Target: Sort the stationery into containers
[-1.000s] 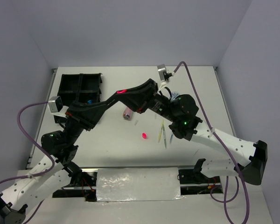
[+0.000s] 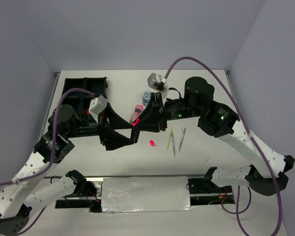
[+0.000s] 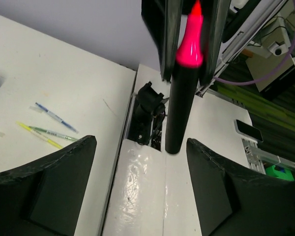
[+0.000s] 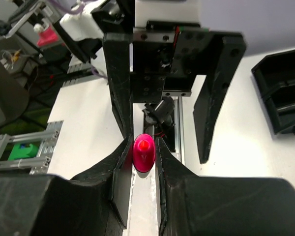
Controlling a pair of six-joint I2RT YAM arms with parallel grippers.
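Observation:
A black marker with a pink end (image 3: 190, 49) is held at that end by my right gripper, shut on it. The black barrel (image 3: 180, 110) hangs free below those fingers. My left gripper stands open, its fingers spread, with the barrel's lower end just ahead of the gap and apart from both fingers. In the top view, the left gripper (image 2: 131, 133) and right gripper (image 2: 135, 127) meet above the table. On the table lie a pink cap-like piece (image 2: 152, 143), a yellow pen (image 2: 169, 139), a green pen (image 2: 173, 144) and a blue pen (image 2: 182, 136).
A black compartment container (image 2: 85, 87) stands at the back left, partly behind my left arm. Near the back middle are a blue-and-white round item (image 2: 146, 97) and a pink bottle-like item (image 2: 136, 112), partly covered by the grippers. The table's front and right parts are mostly clear.
My left gripper has opened from the marker's black end and shifted toward the right and front. The right gripper has moved right, front and down, swinging the marker's black end toward the front.

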